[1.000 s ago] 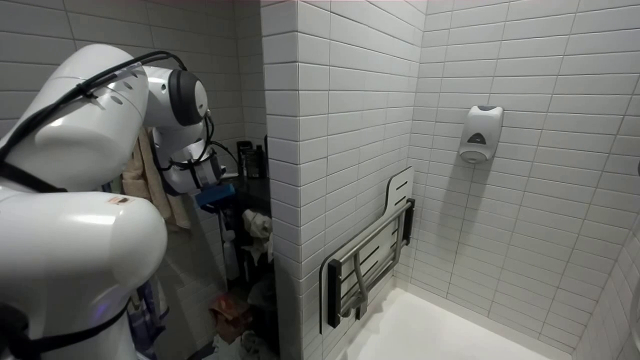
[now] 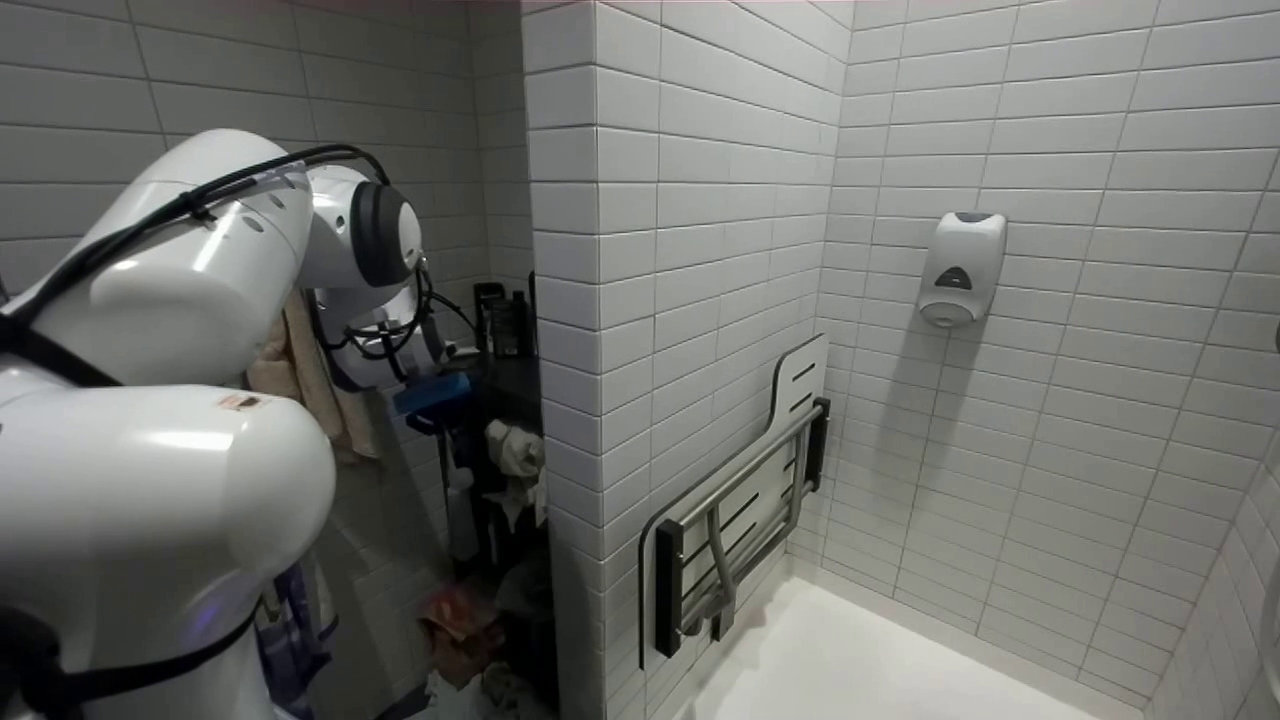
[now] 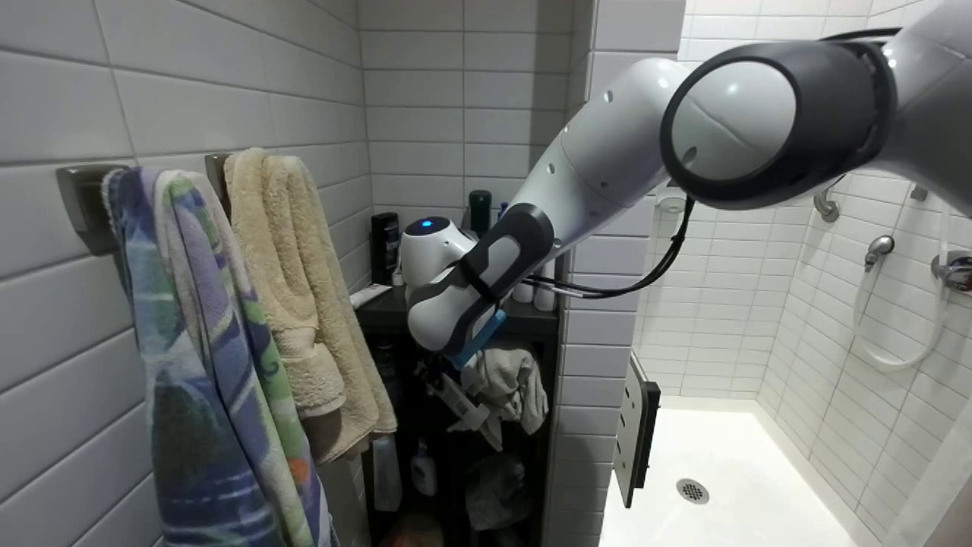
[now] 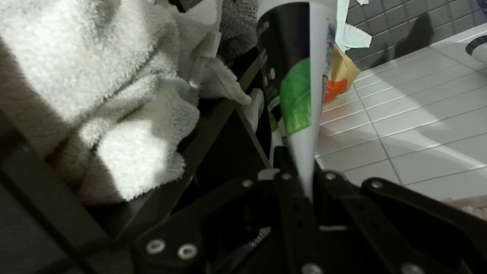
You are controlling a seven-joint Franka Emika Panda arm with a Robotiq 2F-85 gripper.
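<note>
In the wrist view, a white squeeze tube [image 4: 296, 86] with a black panel and a green leaf print is pinched at its narrow flat end. My black gripper is shut on it, and the tube's wider part points away from the fingers. From the second exterior view the tube [image 3: 460, 401] shows pale and tilted below my wrist, in front of the dark shelf unit [image 3: 533, 320]. The gripper is mostly hidden by the arm in the first exterior view, beneath a blue piece [image 2: 433, 392] on the wrist.
A crumpled whitish towel [image 3: 508, 383] lies on the shelf just right of the tube. Bottles [image 3: 384, 248] stand on its top. Towels [image 3: 291, 301] hang on the left wall. A tiled partition [image 2: 588, 360] separates this nook from the shower, where a folded seat [image 2: 744, 504] is mounted.
The upper part of my arm has come down and shifted slightly right. My wrist has moved only a little, staying in front of the shelf.
</note>
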